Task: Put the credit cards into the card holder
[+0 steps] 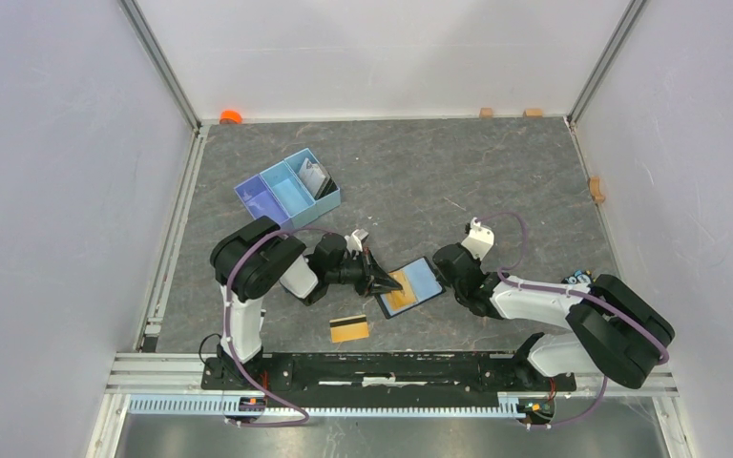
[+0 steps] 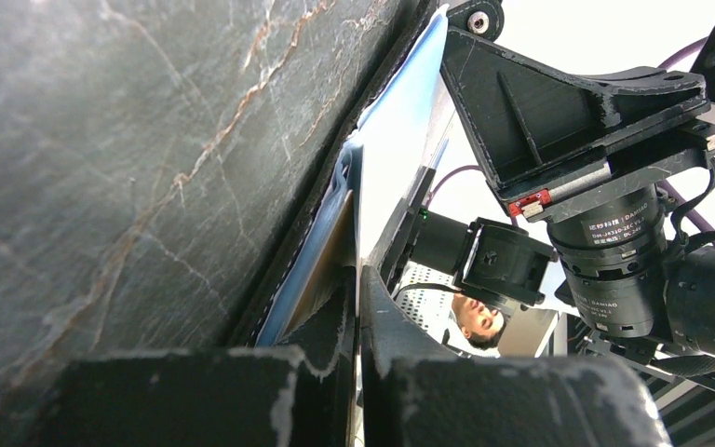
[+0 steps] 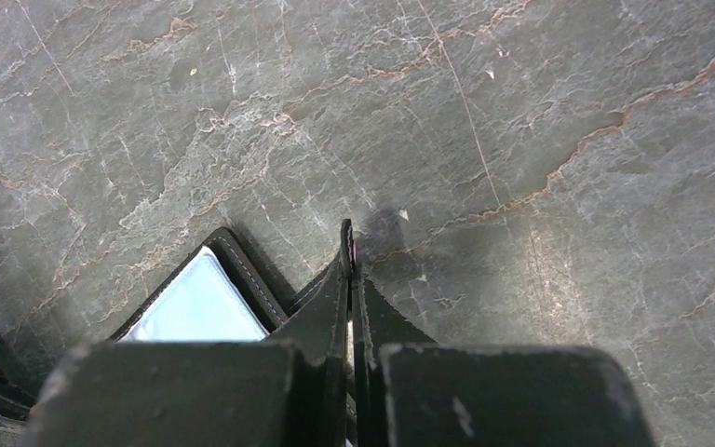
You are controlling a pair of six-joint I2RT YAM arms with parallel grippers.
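Observation:
The card holder point(image 1: 424, 277), black-edged with a pale blue inside, lies open at the middle front of the table. A yellow card point(image 1: 403, 291) lies over its left part. My left gripper point(image 1: 391, 287) is shut on this card's left edge; in the left wrist view the thin sheet runs edge-on up from the fingertips against the holder's blue lining point(image 2: 414, 79). How deep the card sits is hidden. At the holder's right end my right gripper is shut, the holder's thin black edge between its fingers. Another yellow card point(image 1: 349, 329) with a dark stripe lies flat at front left.
A blue compartment box point(image 1: 291, 196) stands at the back left, with cards point(image 1: 313, 178) in its right compartment. A small patterned item point(image 1: 577, 278) lies at the far right. The table's back middle is clear.

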